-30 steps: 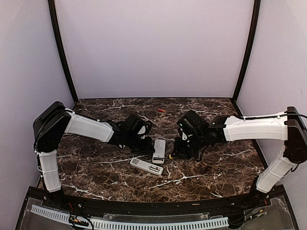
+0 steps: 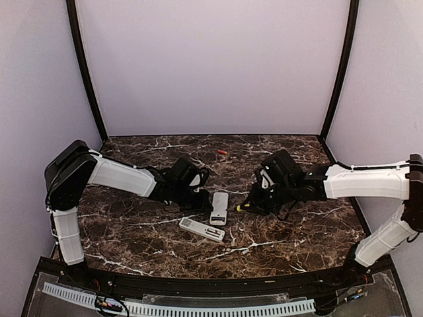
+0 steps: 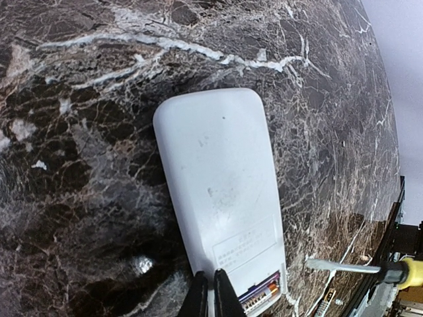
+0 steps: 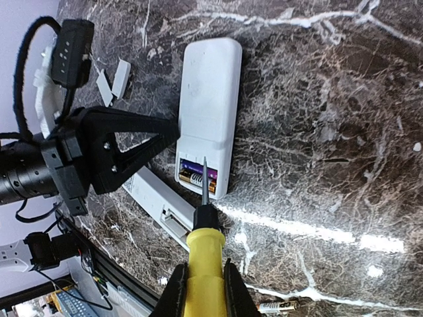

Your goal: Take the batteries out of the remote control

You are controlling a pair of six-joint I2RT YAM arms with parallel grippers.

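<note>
The white remote control (image 4: 210, 92) lies face down, its battery compartment open at the near end. Inside that bay I see a purple-cased battery (image 4: 210, 173) and a black and copper battery (image 4: 195, 178) side by side. My left gripper is shut on the remote's left edge, low down near the compartment. A yellow-handled screwdriver (image 4: 205, 264) is held in my right gripper, shut around the handle. In the right wrist view the screwdriver's metal tip overlaps the compartment; the left wrist view shows it off to the remote's right side, apart from it.
Close in front lies a second white remote (image 2: 201, 229) with an open slot. A loose battery (image 4: 277, 306) rests nearer the front edge. Small white pieces (image 4: 121, 78) lie left of the remote, and a red item (image 2: 222, 152) is at the back. The right side is mostly clear.
The right gripper and screwdriver shifted back and slightly right, so the yellow handle is now farther from the remote. The left arm and remote have stayed put.
</note>
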